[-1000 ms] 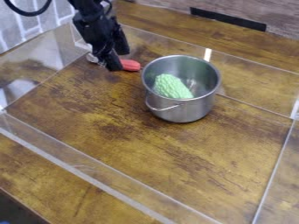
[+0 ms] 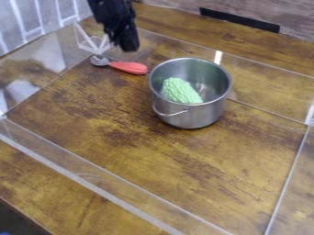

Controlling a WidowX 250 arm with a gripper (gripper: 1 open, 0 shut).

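Note:
A metal pot (image 2: 190,110) with a wire handle stands right of centre on the wooden table, a mint-green textured object (image 2: 182,90) inside it. A utensil with a red handle (image 2: 128,67) and a metal head lies on the table left of the pot. My dark gripper (image 2: 123,41) is at the top of the view, above and behind the utensil and apart from it; it is blurred and partly out of frame, and its fingers are too unclear to read.
Clear plastic edging (image 2: 86,187) runs around the work area on the wooden table. The front and right of the table (image 2: 172,174) are bare. A grey backdrop with white lines stands at the back left.
My gripper has risen away from the red-handled utensil toward the top of the view, leaving it lying on the table. The pot has not moved.

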